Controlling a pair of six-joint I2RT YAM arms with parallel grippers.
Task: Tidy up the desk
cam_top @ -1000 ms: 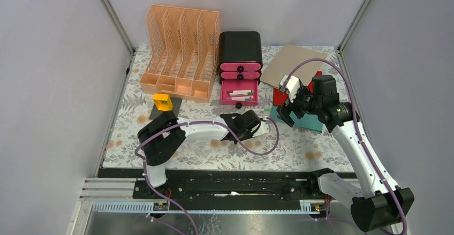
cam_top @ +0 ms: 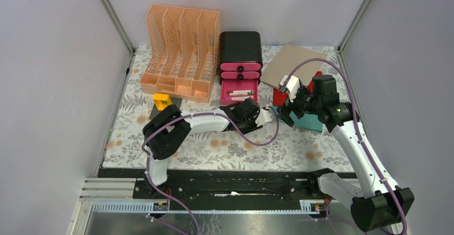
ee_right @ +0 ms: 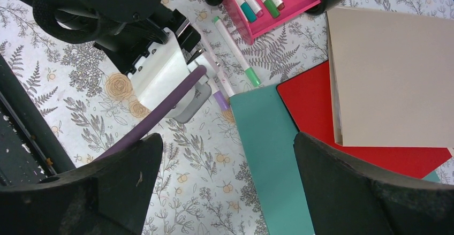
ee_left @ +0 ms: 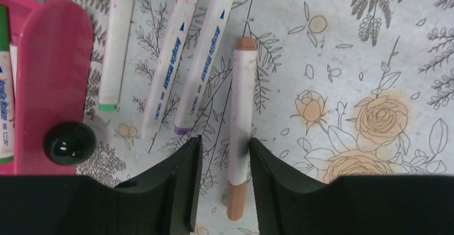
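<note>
A white marker with brown ends (ee_left: 241, 112) lies on the mat between the fingertips of my left gripper, which is part open above it in the left wrist view. Beside it lie several markers, with purple (ee_left: 203, 58) and green (ee_left: 116, 47) ends. The pink drawer (cam_top: 225, 90) of the black organizer (cam_top: 239, 47) is pulled out, holding markers. My right gripper is open over the teal sheet (ee_right: 267, 181), beside a red sheet (ee_right: 308, 96) and a beige board (ee_right: 391, 80).
An orange file rack (cam_top: 179, 47) stands at the back left. A yellow object (cam_top: 163, 100) sits on a dark square in front of it. The front middle of the desk has bare mat beside the left arm.
The left arm has shifted slightly, its gripper now a little farther back toward the pink drawer and its elbow farther right. The right arm has not moved.
</note>
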